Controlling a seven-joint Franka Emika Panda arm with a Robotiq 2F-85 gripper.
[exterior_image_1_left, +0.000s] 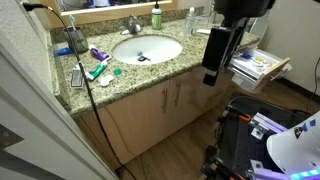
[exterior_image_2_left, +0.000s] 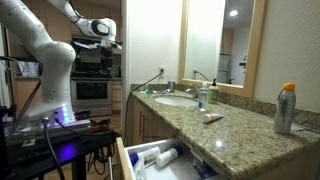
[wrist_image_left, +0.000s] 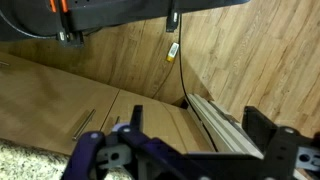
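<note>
My gripper points down over the wooden floor. Its two black fingers stand wide apart in the wrist view, with floor, cabinet and a white door frame visible between them. High above the floor, the dark gripper housing hangs in front of the counter in exterior view 1. The white arm rises at the left of exterior view 2. A small yellow and white item lies on the floor beside a dark cable.
A sink is set into the granite counter. Bottles and small items stand on the counter, including a grey bottle with an orange cap. An open white drawer juts out below, holding several things.
</note>
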